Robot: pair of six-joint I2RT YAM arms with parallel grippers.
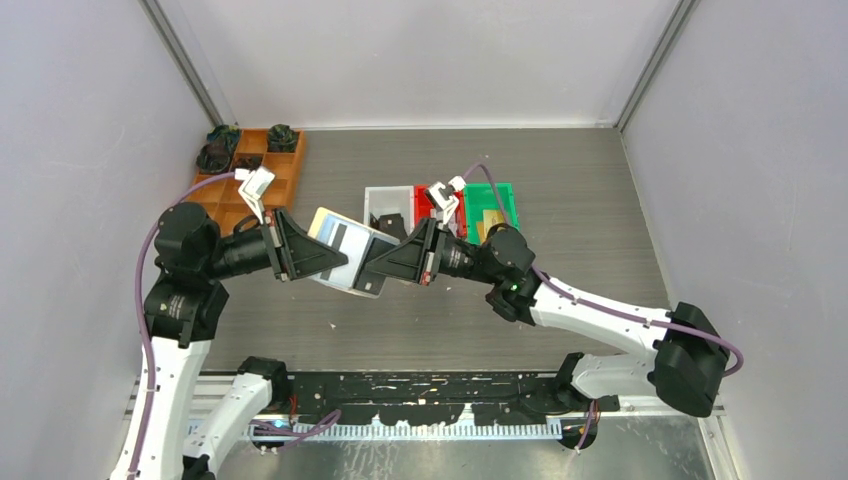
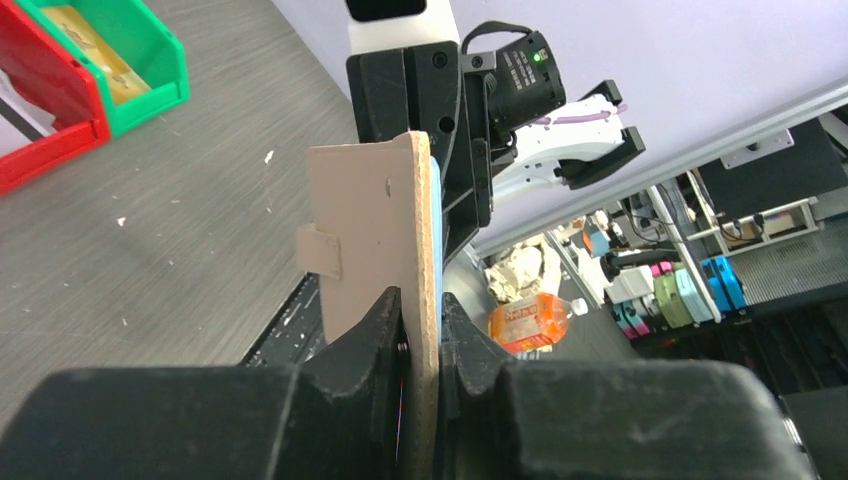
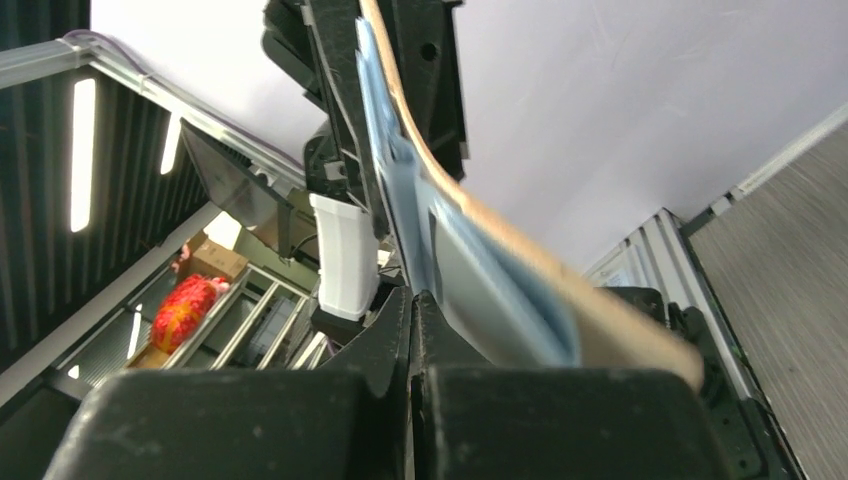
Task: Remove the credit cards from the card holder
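Observation:
The card holder, tan-edged with pale blue inside, hangs above the table between the two grippers. My left gripper is shut on it, one finger against the tan cover. In the right wrist view the light blue inner layers stand along the tan cover edge. Cards and sleeves are hard to tell apart there. From above, a dark grey card-like patch shows at the holder's right end. My right gripper is shut with nothing between its fingers, its tips beside the holder's layers.
Behind the grippers stand a white bin, a red bin and a green bin with a yellowish item. At back left is an orange divided tray with dark bundles. The front tabletop is clear.

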